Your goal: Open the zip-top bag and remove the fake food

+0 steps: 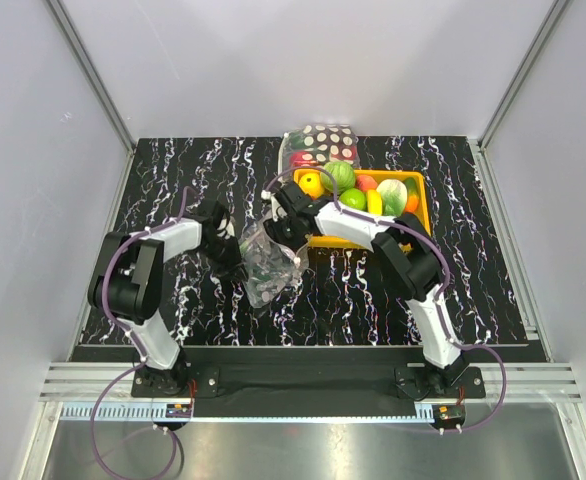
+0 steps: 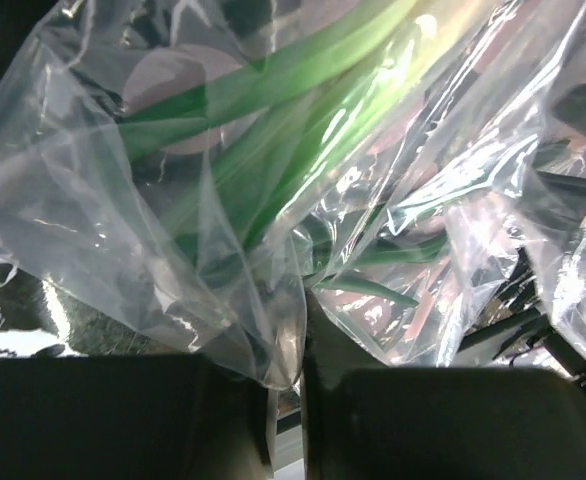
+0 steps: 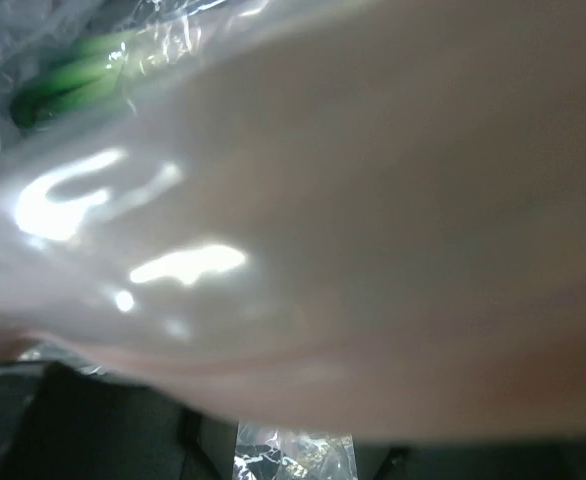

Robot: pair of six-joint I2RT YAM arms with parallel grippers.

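Note:
The clear plastic bag (image 1: 269,270) lies between my two grippers in the top view. In the left wrist view, long green pieces of fake food (image 2: 303,150) and pinkish shapes show through its film. My left gripper is shut on a fold of the bag. At the bag's upper right side is my right gripper (image 1: 287,236). The right wrist view is mostly covered by a blurred pale pinkish thing (image 3: 393,220) close to the lens, with green pieces (image 3: 68,90) behind it. Below, a gap shows between the right fingers, with crinkled plastic beyond it; their tips are hidden.
A yellow bin (image 1: 425,205) full of fake fruit stands right behind the right arm. Behind its left part lies another clear bag (image 1: 323,140) with a dotted pattern. The dark marbled table is free at the front right and back left.

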